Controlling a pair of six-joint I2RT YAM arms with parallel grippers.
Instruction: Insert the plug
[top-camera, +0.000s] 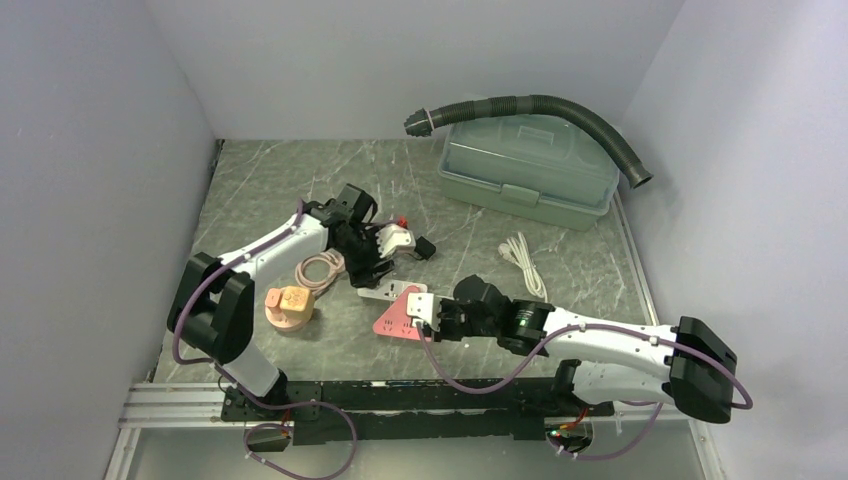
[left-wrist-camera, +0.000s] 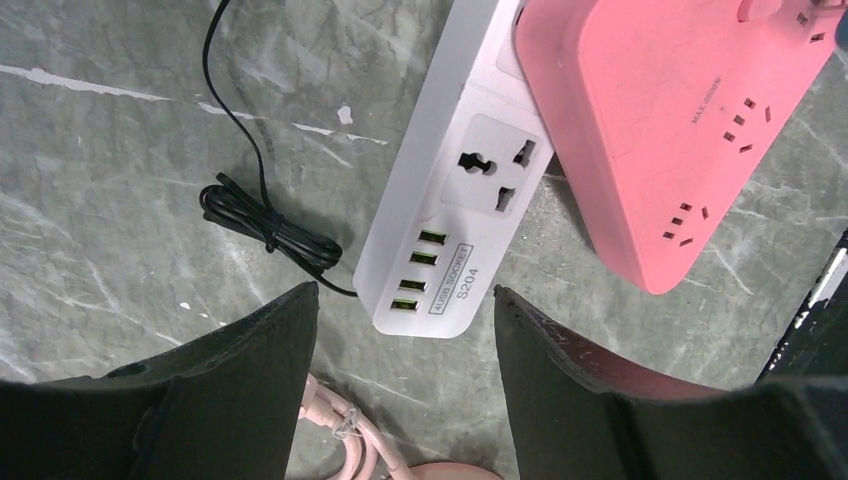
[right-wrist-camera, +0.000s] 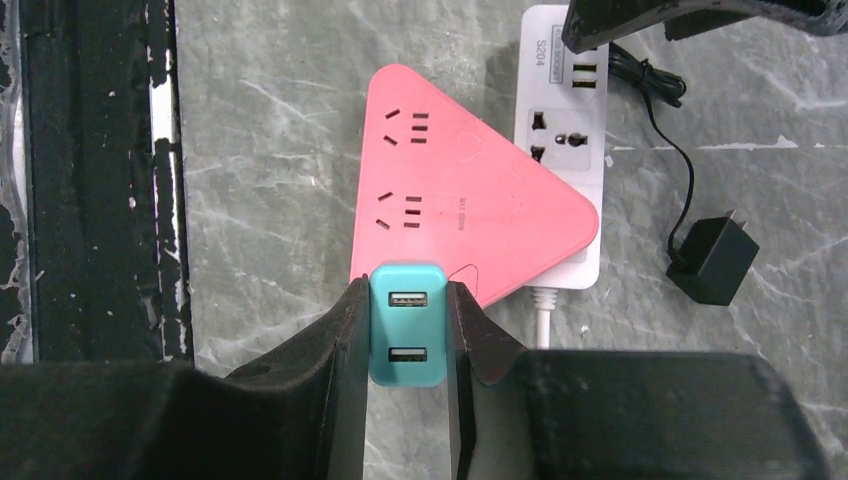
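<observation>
A teal block-shaped plug with two USB ports (right-wrist-camera: 408, 340) sits between the fingertips of my right gripper, which is shut on it. Its prongs are out of sight. Below and ahead of it lies the pink triangular socket board (right-wrist-camera: 430, 190), with several slotted outlets. That board rests across a white power strip (right-wrist-camera: 566, 100) with USB ports. My left gripper stands open over the strip's USB end (left-wrist-camera: 430, 275), and nothing is between its fingers. One dark left finger (right-wrist-camera: 660, 14) shows at the top of the right wrist view.
A black adapter (right-wrist-camera: 712, 262) with a bundled black cable (left-wrist-camera: 270, 225) lies beside the strip. Pink cable (top-camera: 320, 270) and a pink-orange block (top-camera: 290, 305) are at left. A white cord (top-camera: 525, 265) and a green toolbox (top-camera: 530, 165) stand to the right.
</observation>
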